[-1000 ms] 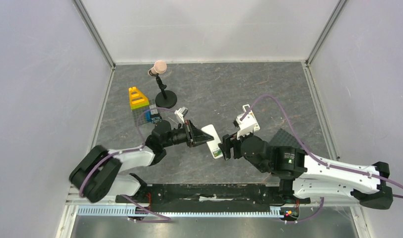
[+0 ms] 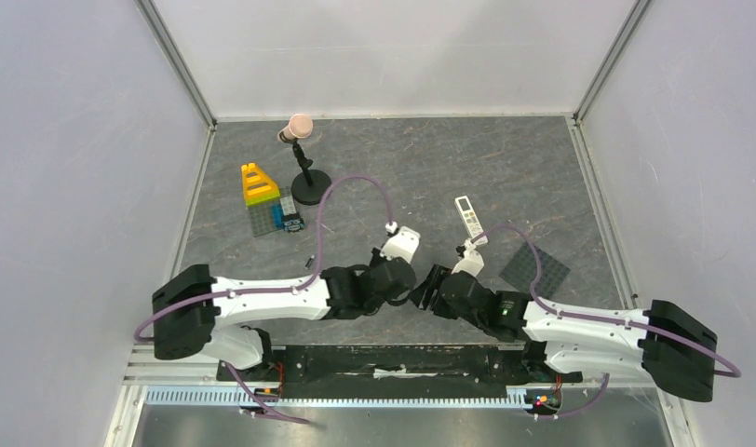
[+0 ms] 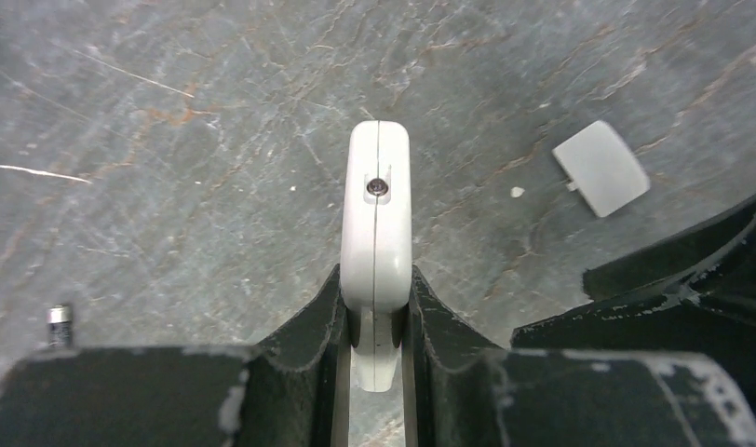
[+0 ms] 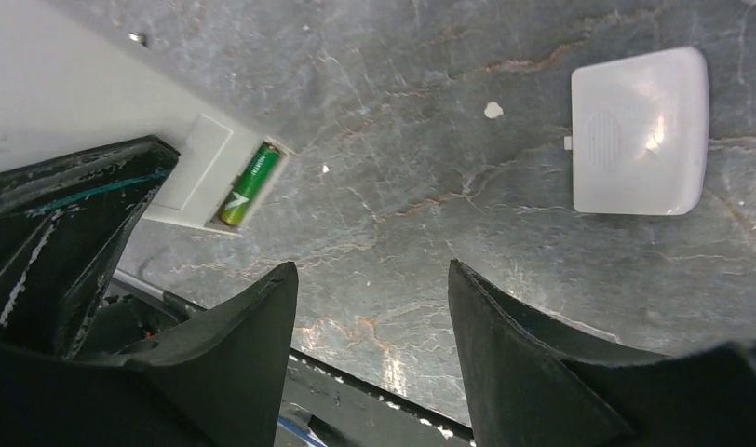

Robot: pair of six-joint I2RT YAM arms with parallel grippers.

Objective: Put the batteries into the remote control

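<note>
My left gripper is shut on the white remote control [image 3: 376,223], seen edge-on in the left wrist view. In the right wrist view the remote's open compartment holds a green battery [image 4: 249,182]. The white battery cover [image 4: 639,130] lies on the table, apart from it. My right gripper is open and empty, beside the left one. A small cylinder [image 3: 60,326], likely a battery, lies at lower left in the left wrist view.
A second white remote [image 2: 468,216] lies behind my right gripper, with a dark mat [image 2: 537,272] to the right. A black stand [image 2: 312,189] and yellow-and-blue items [image 2: 260,186] are at back left. The back middle is clear.
My left gripper has moved right with the remote, close to the right gripper. The right gripper has shifted slightly from where it was a second ago.
</note>
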